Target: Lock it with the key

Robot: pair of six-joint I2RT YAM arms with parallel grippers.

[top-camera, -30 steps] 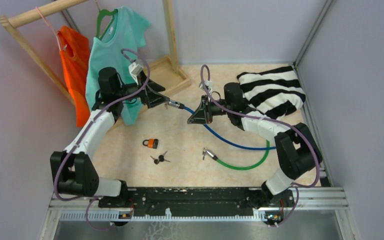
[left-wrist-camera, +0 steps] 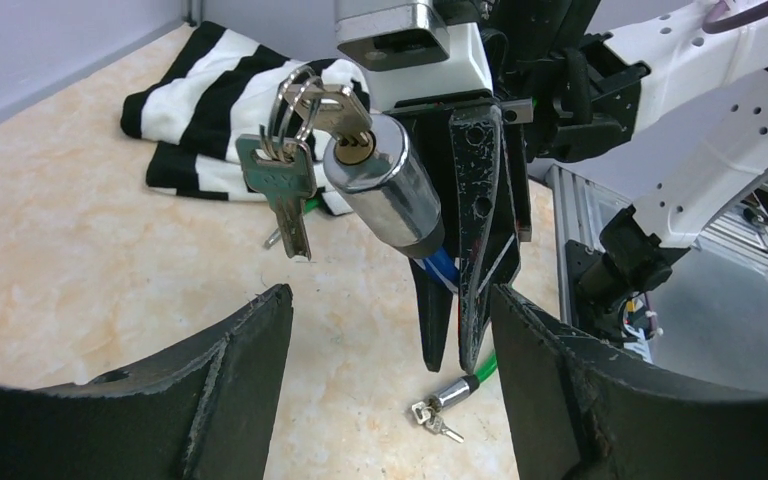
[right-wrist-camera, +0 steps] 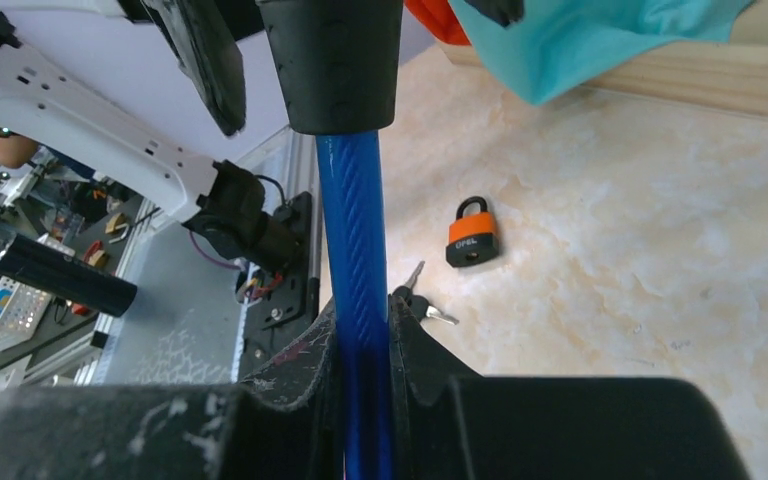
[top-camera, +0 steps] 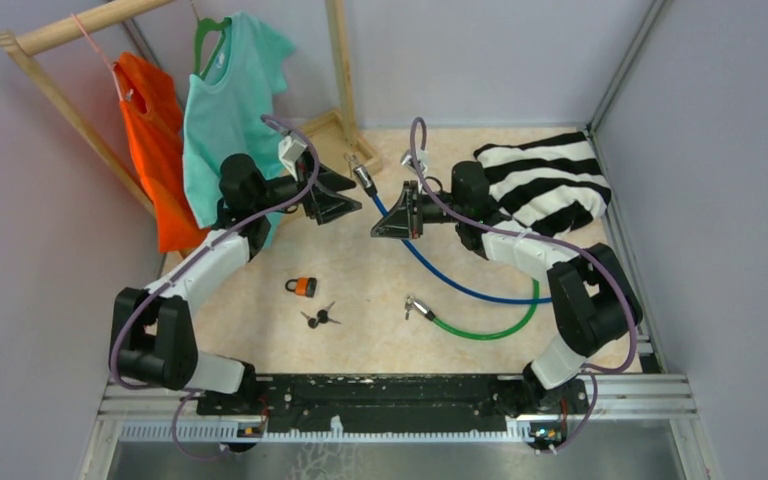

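My right gripper (top-camera: pixel 410 222) is shut on the blue cable (right-wrist-camera: pixel 355 250). The cable's silver lock cylinder (left-wrist-camera: pixel 385 190) points up, with a key (left-wrist-camera: pixel 332 108) in its face and another key (left-wrist-camera: pixel 275 175) hanging from the rings. My left gripper stands open, its fingers facing the lock with nothing between them. In the top view it sits just left of the lock (top-camera: pixel 365 178).
An orange padlock (top-camera: pixel 300 286) and loose keys (top-camera: pixel 320 318) lie front left. A green cable lock (top-camera: pixel 460 330) lies front right. Hanging shirts (top-camera: pixel 150 150) and a wooden tray fill the back left; striped cloth (top-camera: pixel 540 180) lies back right.
My left gripper has moved right. The blue cable's lock end has tilted from nearly level to steeper, rising toward the back. The right gripper has shifted slightly.
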